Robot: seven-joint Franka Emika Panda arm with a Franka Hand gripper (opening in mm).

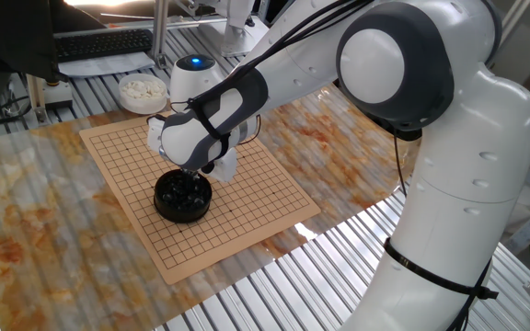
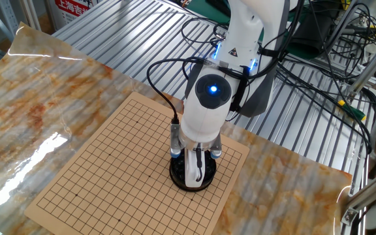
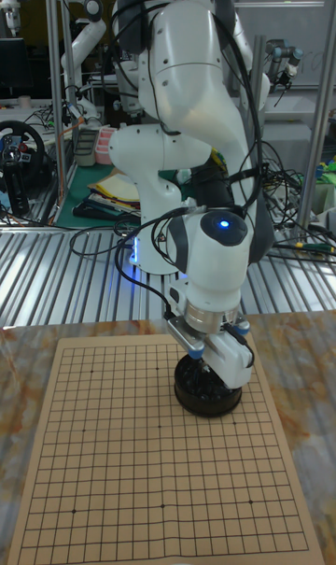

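Observation:
A round black bowl filled with dark, shiny stones stands on the tan gridded board. Above the bowl's far side, in exterior view 1, my gripper points down with its tips at or just over the stones. From overhead the hand covers much of the bowl, and the fingertips are hidden beneath it. Exterior view 3 has the bowl near the board's robot-side edge, right of centre, with the hand over its rear part. How far apart the fingers stand does not show.
A white bowl of white pieces stands beyond the board, close to a keyboard. The rest of the board is bare. Marbled sheeting surrounds it, with ribbed metal table on the robot's side.

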